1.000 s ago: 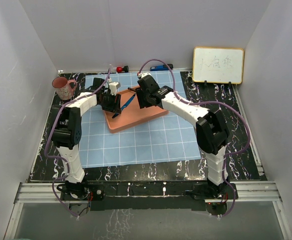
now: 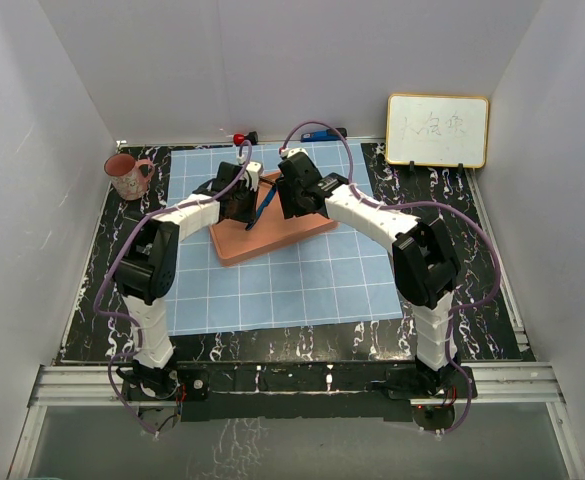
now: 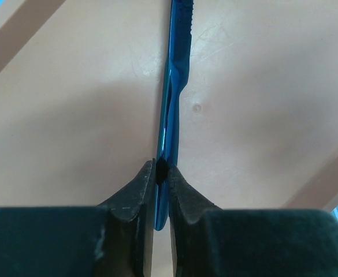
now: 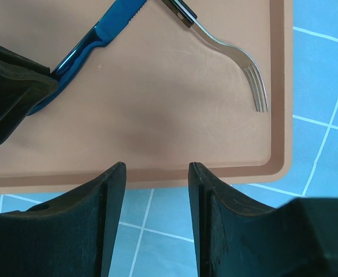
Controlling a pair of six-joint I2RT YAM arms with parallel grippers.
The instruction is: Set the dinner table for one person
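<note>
A blue serrated knife (image 2: 264, 208) lies slantwise over the pinkish-brown tray (image 2: 247, 247). In the left wrist view, the fingertips of my left gripper close around the handle of the knife (image 3: 171, 104). Its blade runs out of the top of that view, low over the tray floor. My right gripper stands open above the tray's edge, nothing between its fingers. Beyond it, the fork (image 4: 235, 53) rests inside the tray near a corner, tines by the rim, its dark handle cut off at the top of the view.
A patterned mug (image 2: 129, 176) stands at the back left, and a whiteboard (image 2: 437, 130) leans at the back right. Red and blue-handled items lie along the back wall. The front of the blue gridded mat (image 2: 282, 300) is clear. Both grippers are close together over the tray.
My left gripper has moved right over the tray, and the knife has shifted right with it and turned to a steeper slant. The right arm looks still.
</note>
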